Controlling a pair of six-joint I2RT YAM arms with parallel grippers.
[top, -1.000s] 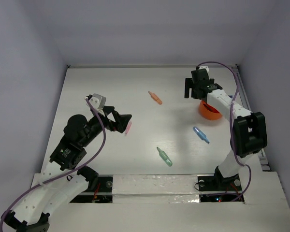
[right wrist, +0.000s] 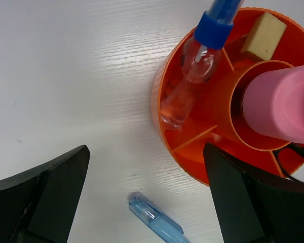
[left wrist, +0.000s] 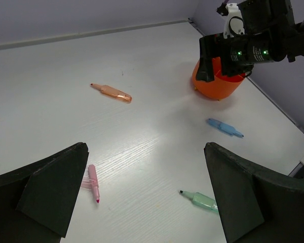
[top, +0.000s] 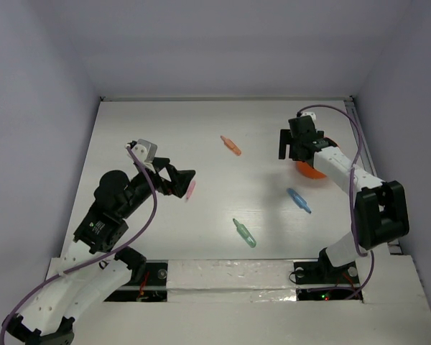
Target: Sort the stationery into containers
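Observation:
The orange divided container [top: 310, 169] sits at the right, holding a pink object [right wrist: 278, 101], a beige block [right wrist: 265, 34] and a blue-capped clear item [right wrist: 213, 31]. My right gripper hangs open over its left side, a blue marker [right wrist: 154, 217] on the table below. An orange marker [top: 230, 144] lies at the back middle, a green marker [top: 244, 231] near the front, a pink marker [left wrist: 93, 182] at the left. My left gripper is open above the pink marker's area, nothing between its fingers.
The white table [top: 144, 122] is mostly clear between the markers. Walls [top: 50, 108] bound it at the back and sides.
The right arm moved slightly toward the front and right over the container, after dropping a little lower in the top view from a second ago. The left arm is still.

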